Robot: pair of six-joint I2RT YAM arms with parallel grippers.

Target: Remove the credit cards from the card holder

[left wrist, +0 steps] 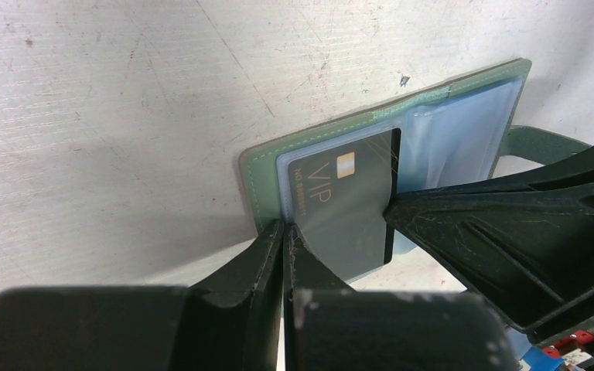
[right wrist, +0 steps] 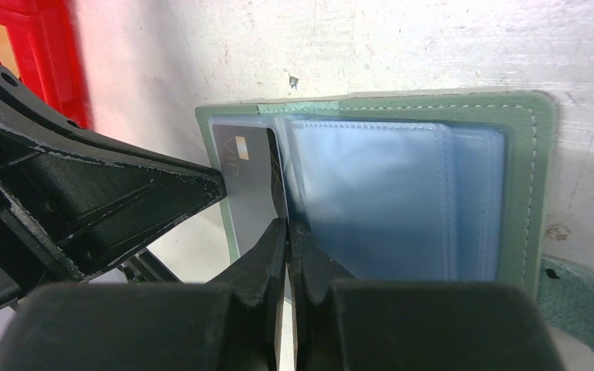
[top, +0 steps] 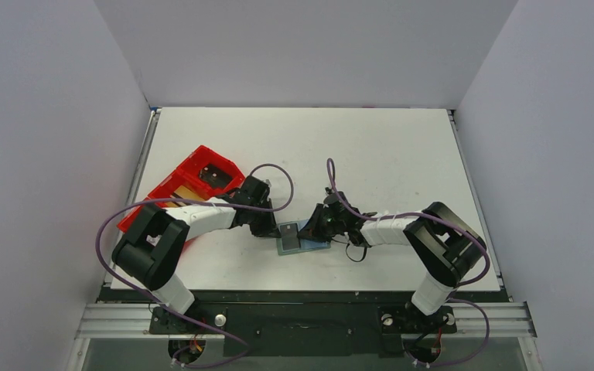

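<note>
The open card holder (top: 304, 246), green-edged with clear bluish pockets, lies flat on the table between my two grippers. A dark grey VIP card (left wrist: 340, 205) sits in its left pocket, its right-hand edge exposed at the pocket's mouth. My left gripper is shut, tips down at the holder's left border; whether the border is pinched is hard to see. At the card's exposed edge stands my right gripper, also shut; any hold on the card does not show clearly. The clear right-hand pockets (right wrist: 379, 193) show no card.
A red divided tray (top: 203, 157) with dark and tan items inside stands at the left, close behind the left arm. Bare table (top: 379, 147) stretches across the back and right. A dark strap lies by the holder's right end.
</note>
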